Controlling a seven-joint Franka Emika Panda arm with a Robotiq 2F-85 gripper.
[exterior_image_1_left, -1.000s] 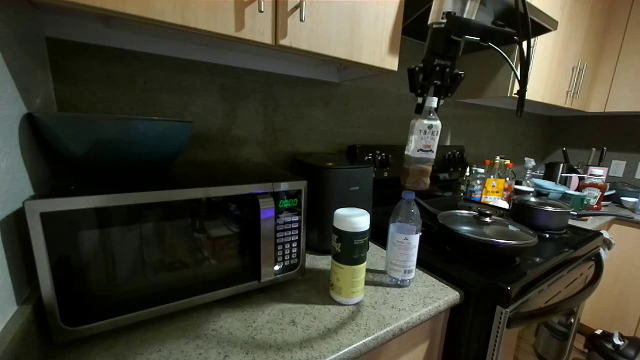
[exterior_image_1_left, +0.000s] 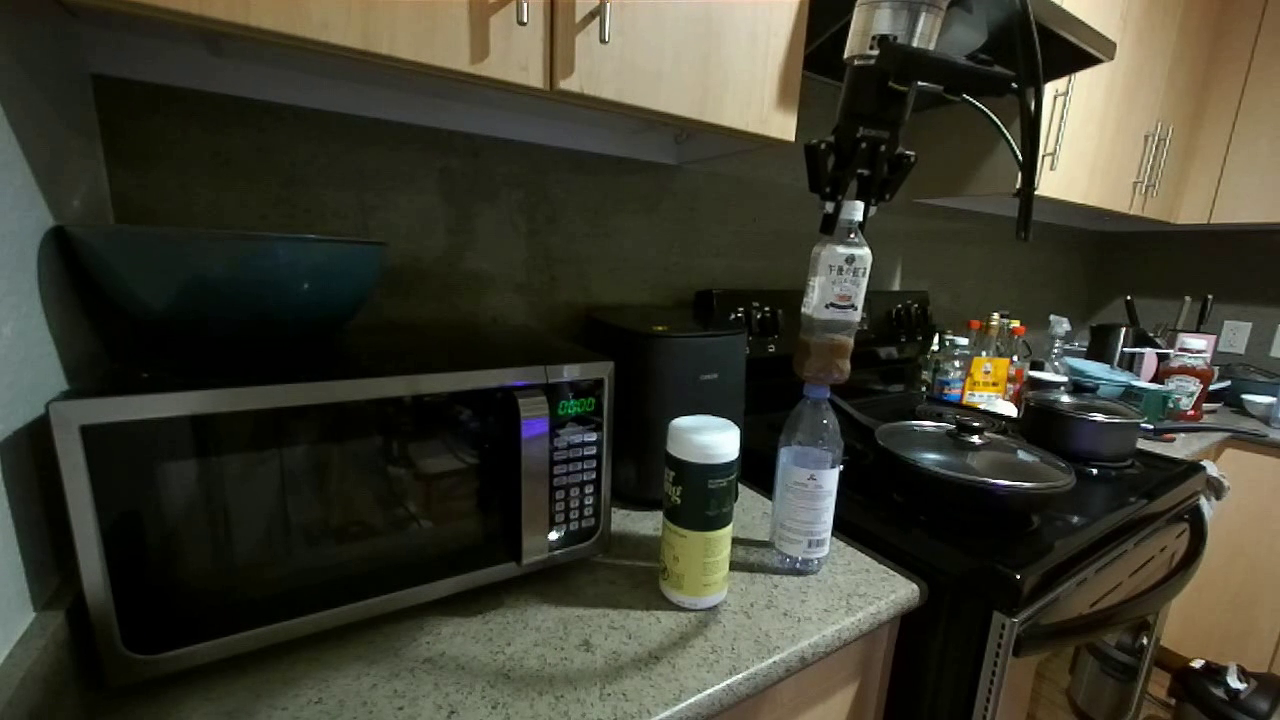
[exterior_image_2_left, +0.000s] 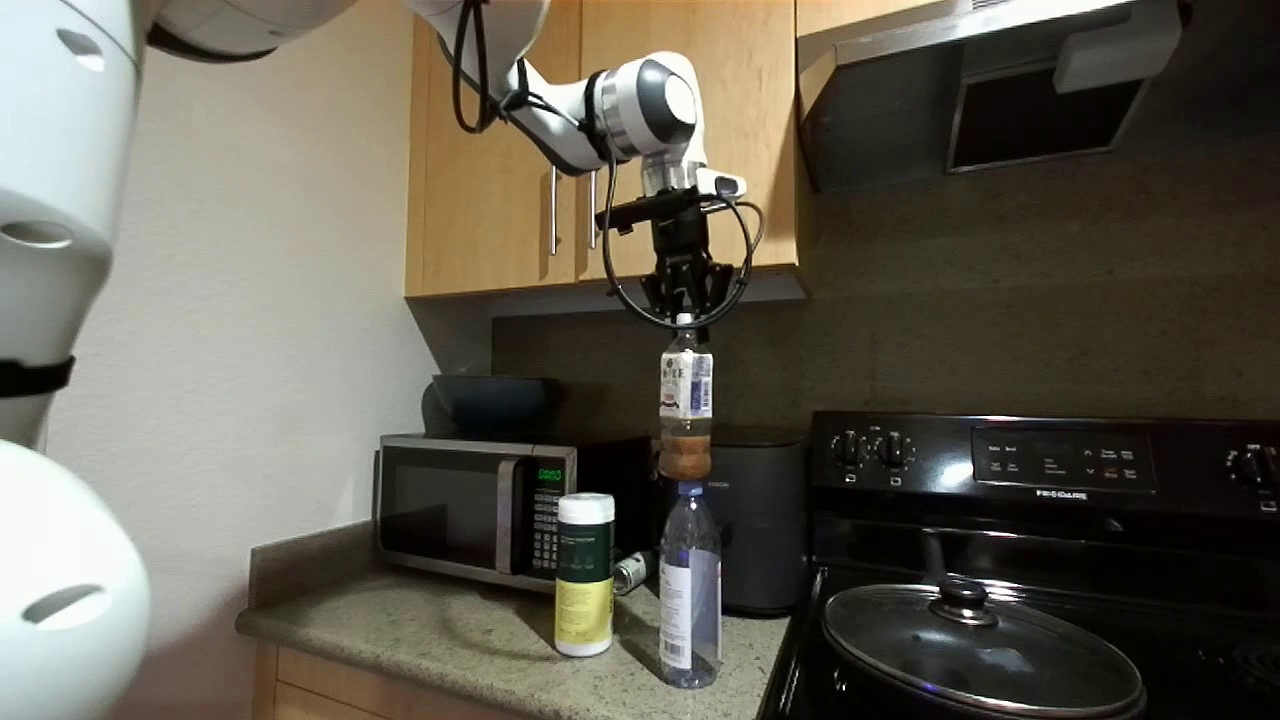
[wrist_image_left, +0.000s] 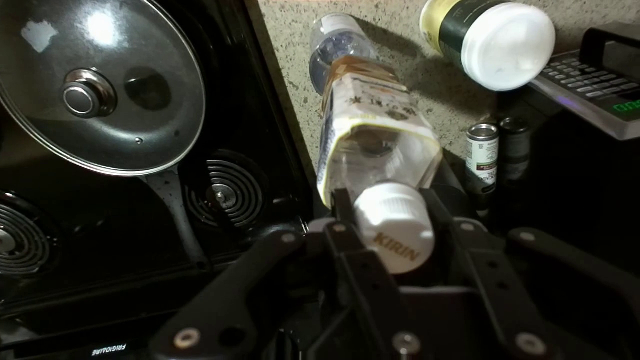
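Observation:
By its white cap, a clear bottle (exterior_image_1_left: 836, 288) with a pale label and brown liquid at the bottom hangs from my gripper, which is shut on its top. The bottle tilts slightly in exterior view 1. Below it, a clear water bottle (exterior_image_2_left: 691, 588) with a blue cap (exterior_image_2_left: 690, 488) stands upright on the counter (exterior_image_1_left: 564, 648). The held bottle's base appears right at that cap in both exterior views; whether they touch I cannot tell. From the wrist, the held bottle hides much of the lower one.
A white-lidded canister (exterior_image_1_left: 699, 510) stands left of the water bottle, with the microwave (exterior_image_1_left: 324, 504) beyond. A can (wrist_image_left: 481, 157) lies behind on the counter. To the right is the stove (exterior_image_2_left: 1044, 600) with a lidded pan (exterior_image_1_left: 974, 454). Bare counter lies in front of the microwave.
In exterior view 1 my gripper and the held bottle have shifted slightly left and a little down, bringing the bottle's base over the blue cap. The standing bottle has not moved.

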